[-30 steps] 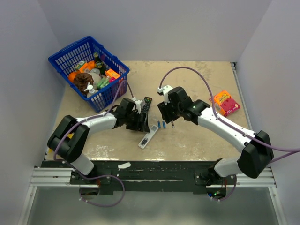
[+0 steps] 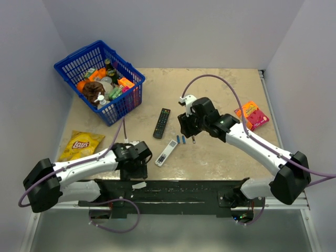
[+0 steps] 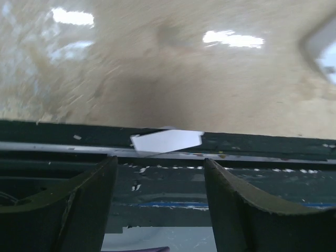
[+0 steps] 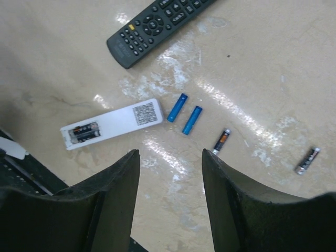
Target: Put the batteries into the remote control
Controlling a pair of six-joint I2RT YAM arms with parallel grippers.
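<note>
A white remote (image 4: 114, 123) lies back-up on the table with its compartment open, two dark batteries (image 4: 84, 131) in it. Beside it lie two blue batteries (image 4: 191, 120), a dark battery (image 4: 221, 142) and another dark one (image 4: 307, 160). My right gripper is open and empty above them. My left gripper is open over the table's front edge, where a small white piece (image 3: 166, 141), perhaps the cover, lies.
A black remote (image 2: 161, 123) lies behind the white one. A full blue basket (image 2: 73, 68) stands back left, a Lay's bag (image 2: 81, 145) front left, a red packet (image 2: 253, 114) right.
My left arm has swept from the white remote toward the front left, down to the table's front edge. The right arm has barely moved.
</note>
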